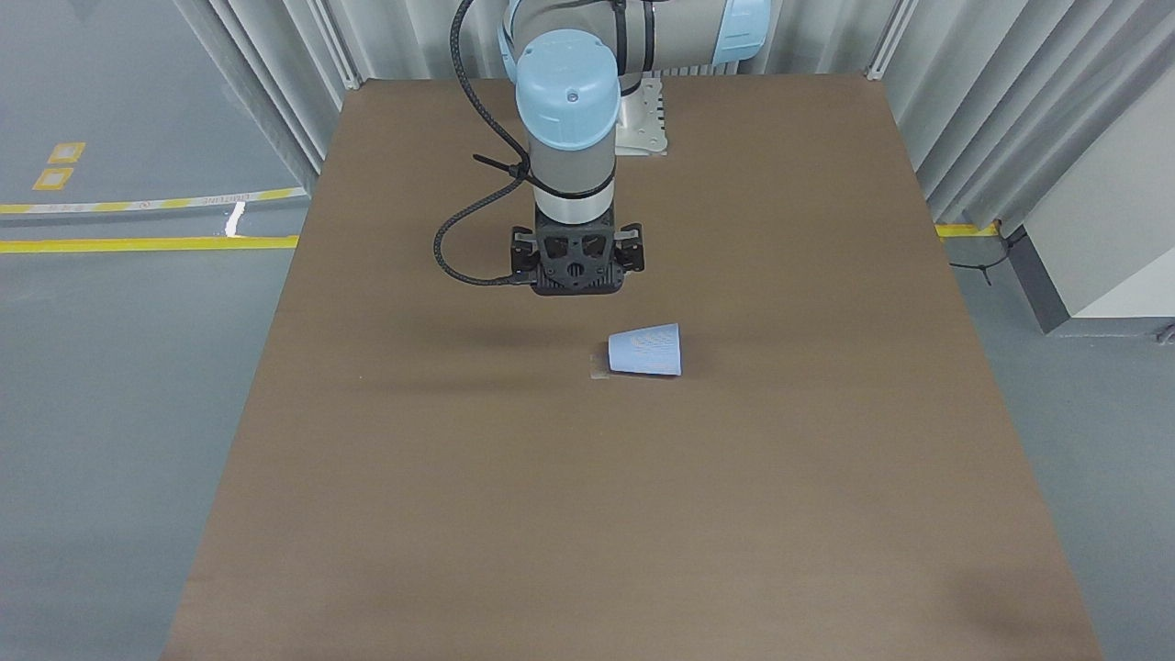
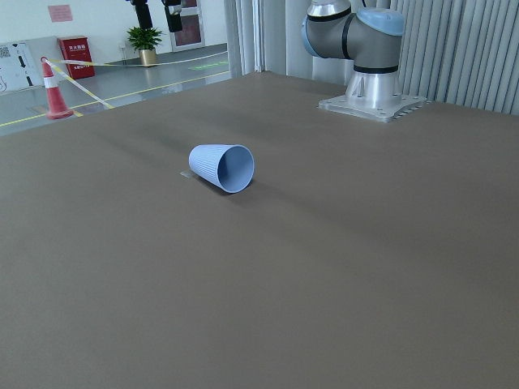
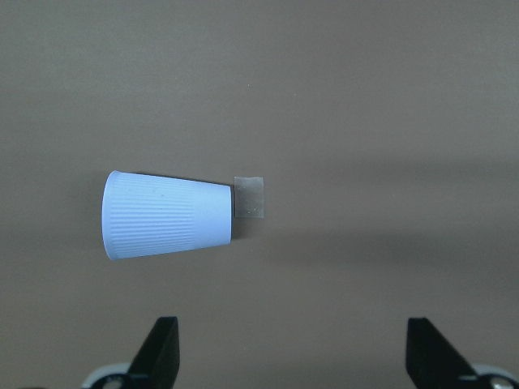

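Note:
A light-blue ribbed cup [image 1: 645, 349] [image 2: 209, 162] [image 3: 162, 215] lies on its side on the brown table [image 1: 474, 474], its narrow end beside a small translucent patch [image 3: 249, 197]. In the front view my gripper [image 1: 574, 264] hangs above the table, behind the cup. In the wrist view the two fingers of the gripper are wide apart at the lower edge, open with nothing between them, and the cup sits above and to the left of that gap.
The table is otherwise bare around the cup. The arm's base plate [image 2: 340, 107] is fixed near the back edge, with grey curtains [image 2: 454, 57] behind it.

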